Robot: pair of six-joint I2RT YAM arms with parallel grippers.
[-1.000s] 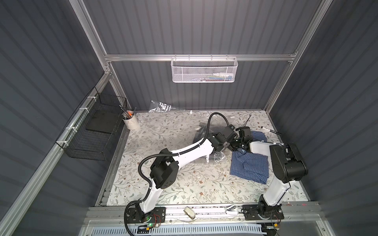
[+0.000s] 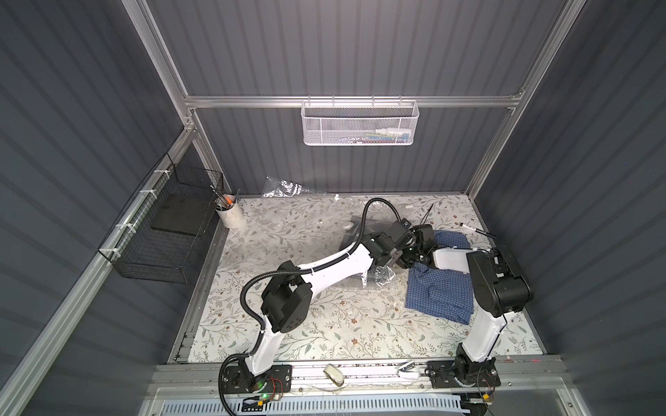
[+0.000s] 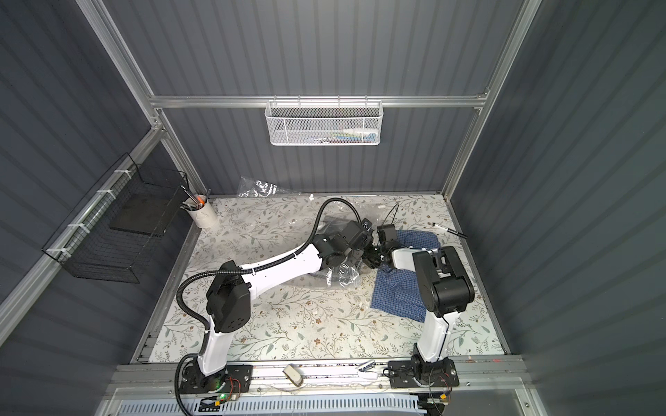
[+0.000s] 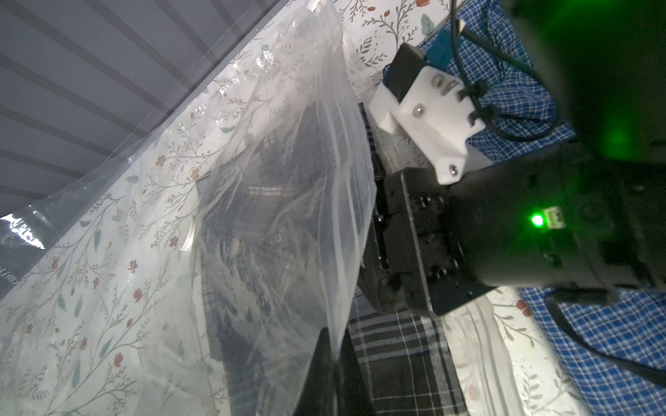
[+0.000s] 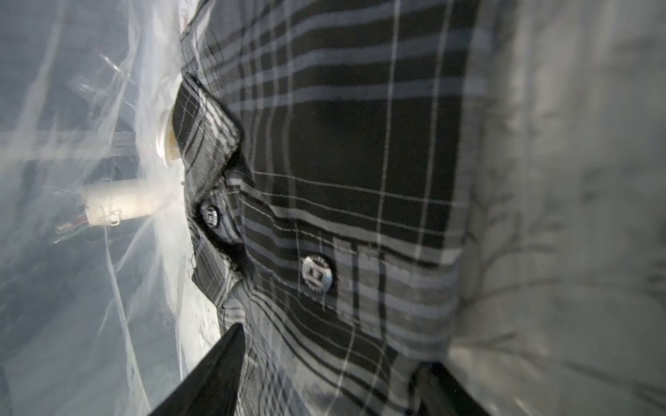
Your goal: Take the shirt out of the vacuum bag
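Note:
A clear plastic bag (image 4: 277, 228) lies on the table with a dark plaid shirt (image 4: 402, 353) inside it. My left gripper is shut on an edge of the bag's film, which rises from between its fingertips. Through the bag's raised mouth reaches my right gripper, its fingers (image 5: 215, 378) apart around the shirt's front. The plaid shirt (image 5: 347, 159) fills the right wrist view, with its collar and buttons facing the camera. In the top views the two arms meet over the bag and hide most of it.
A blue checked cloth (image 2: 440, 294) lies under the right arm. Beyond it is a black-and-white pen (image 2: 478, 229). A pen cup (image 2: 231, 213) stands at the back left, and the table's front middle is clear.
The right gripper has moved left, deeper toward the bag and the left gripper. The left arm has stayed almost still.

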